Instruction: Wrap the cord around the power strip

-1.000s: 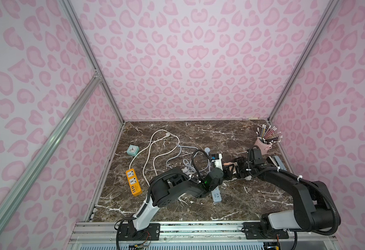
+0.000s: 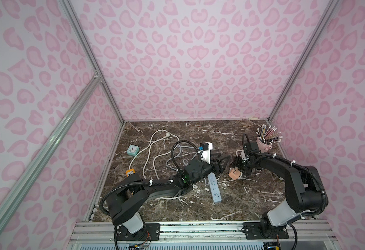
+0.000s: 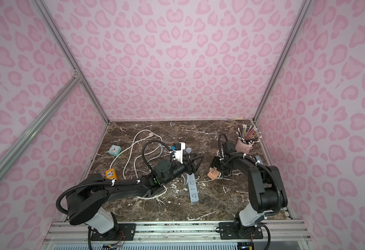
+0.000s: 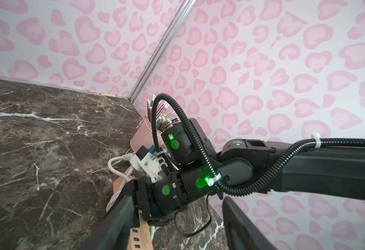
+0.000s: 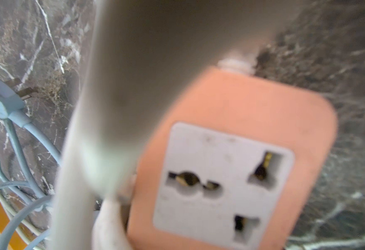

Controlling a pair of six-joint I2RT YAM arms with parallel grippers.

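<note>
An orange-pink power strip (image 5: 303, 108) lies at the right of the worktop, white cord (image 4: 115, 170) looped around it. My right gripper (image 2: 241, 165) is down over it; in the right wrist view white cord fills the near foreground, blurred, and its fingers cannot be made out. My left gripper is raised left of the pink strip, above the blue-grey power strip (image 2: 214, 189), its fingers apart with nothing seen between them.
A pink pencil cup (image 3: 244, 146) stands at back right. An orange strip (image 3: 110, 174), a small clock (image 2: 132, 150) and loose white and grey cords lie on the left. The back middle is fairly clear.
My left gripper has risen and drawn back leftwards from the pink strip. The right arm has shifted slightly left, its wrist higher, still at the pink strip.
</note>
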